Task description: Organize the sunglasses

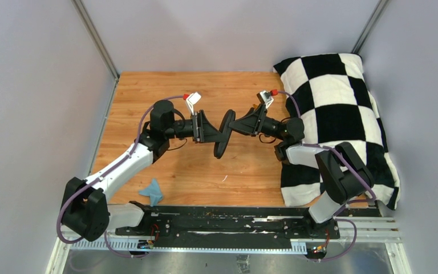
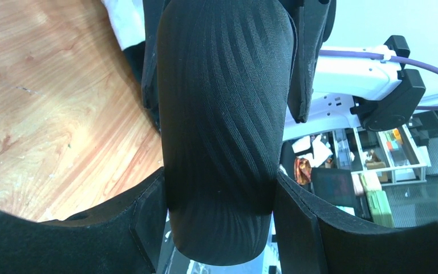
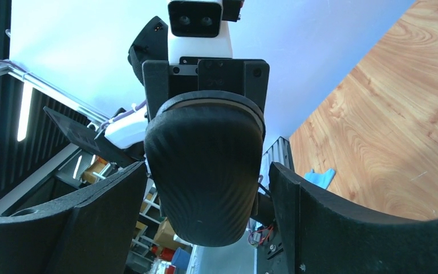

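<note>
A black, ribbed, rounded case [image 1: 224, 135] is held up above the table, tilted, with its long side across the gap between the two arms. My left gripper [image 1: 221, 137] is shut on it; in the left wrist view a finger [image 2: 148, 211] presses each side of the case [image 2: 222, 131]. From the opposite side comes my right gripper [image 1: 235, 125], its fingertips at the case's upper part. In the right wrist view its fingers [image 3: 105, 211] stand apart on either side of the case [image 3: 205, 171], with a gap at the right. No sunglasses can be made out; the inside of the case is hidden.
A blue cloth [image 1: 152, 192] lies at the table's front left. On the right, a black-and-white checkered cushion or cloth [image 1: 336, 114] covers the table edge. A small orange item [image 1: 255, 106] shows partly behind the right gripper. The wooden table [image 1: 165, 83] is otherwise mostly bare.
</note>
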